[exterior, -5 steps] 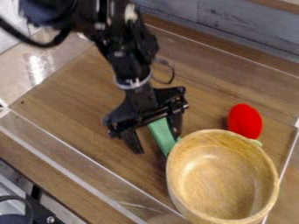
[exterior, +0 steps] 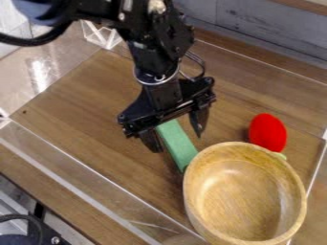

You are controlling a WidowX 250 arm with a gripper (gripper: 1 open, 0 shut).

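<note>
My black gripper (exterior: 177, 131) hangs over the middle of the wooden table with its fingers spread open, straddling the space above a green block (exterior: 178, 146). The block lies at a slant, its lower end against or beside the rim of a large wooden bowl (exterior: 243, 206) at the lower right. I cannot tell whether the fingers touch the block.
A red object (exterior: 267, 130) sits behind the bowl on the right. The wooden table (exterior: 90, 115) is clear on the left. A light wall edge runs along the back.
The gripper has risen slightly since about a second ago, and more of the green block shows beneath it. The bowl and red object are unmoved.
</note>
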